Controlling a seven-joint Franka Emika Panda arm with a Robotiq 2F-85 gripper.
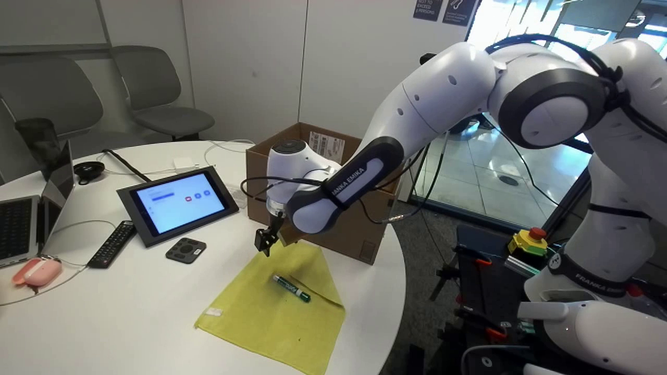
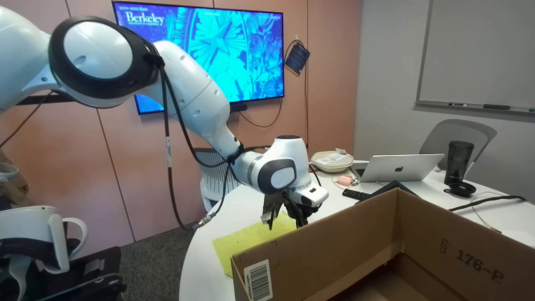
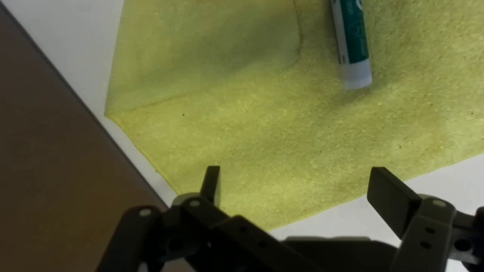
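A yellow cloth lies spread on the white table, one strip of it creased or folded over. On top of it rests a green marker with a white end, seen partly at the upper edge of the wrist view. My gripper hovers over the cloth's far corner, close to the cardboard box. In the wrist view its fingers stand wide apart, the left fingertip over the cloth and nothing held between them. The marker lies beyond the fingertips, apart from them.
The open cardboard box stands right beside the gripper, its wall filling the wrist view's left side. A tablet, a remote and a laptop occupy the table's left. Bare table lies left of the cloth.
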